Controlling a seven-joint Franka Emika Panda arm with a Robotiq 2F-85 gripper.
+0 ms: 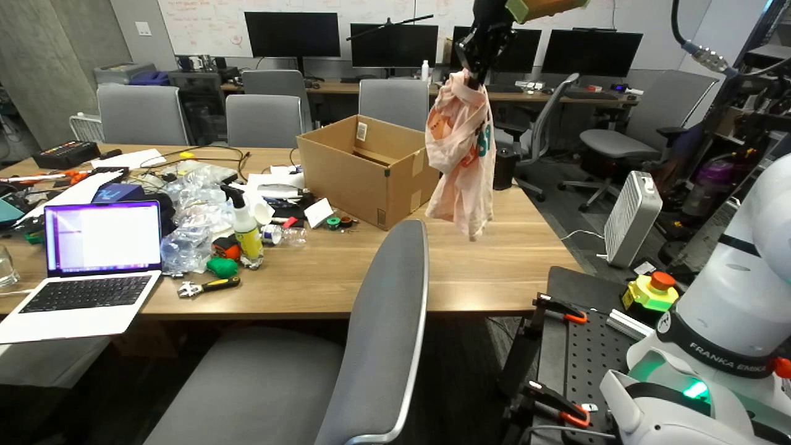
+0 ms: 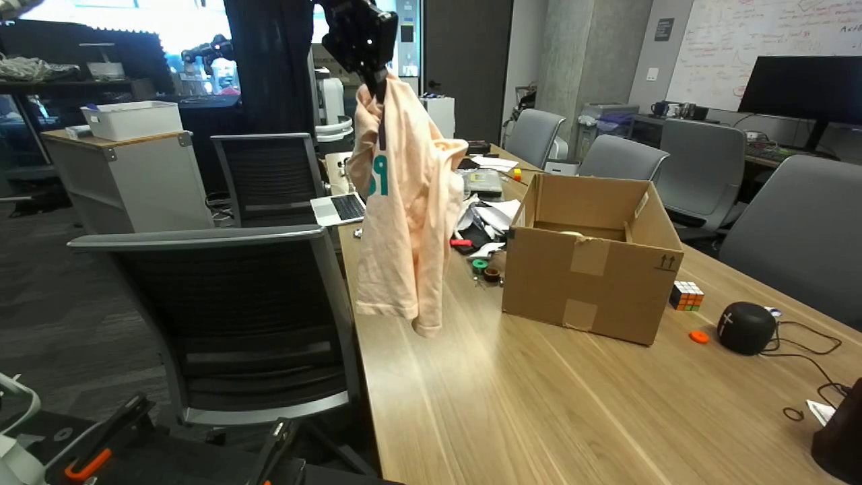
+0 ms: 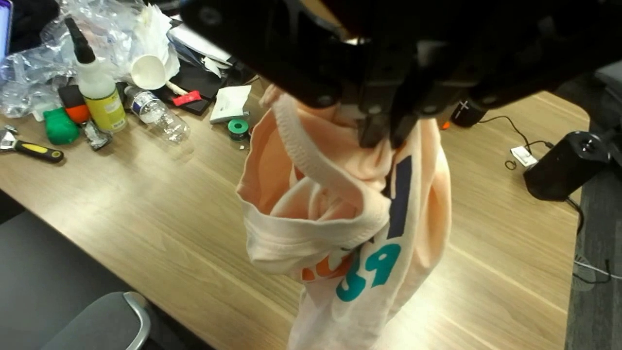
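Observation:
A peach-coloured cloth garment (image 1: 465, 163) with teal and orange lettering hangs in loose folds from my gripper (image 1: 473, 80). In the wrist view the dark fingertips (image 3: 373, 131) pinch the garment (image 3: 350, 256) close to a ribbed opening. Exterior view 2 has the gripper (image 2: 378, 90) shut on the upper part of the cloth, whose lower end dangles over the table. The open cardboard box (image 2: 586, 283) stands on the table beside the garment, and the cloth is outside it. Much of the box's inside is hidden.
Left of the box lies clutter: a spray bottle (image 1: 248, 233), plastic wrap (image 1: 189, 241), a wrench (image 1: 209, 287) and a laptop (image 1: 96, 256). A black speaker (image 2: 745, 327) and a Rubik's cube (image 2: 687, 296) are beyond the box. A chair (image 1: 378, 326) stands at the near edge.

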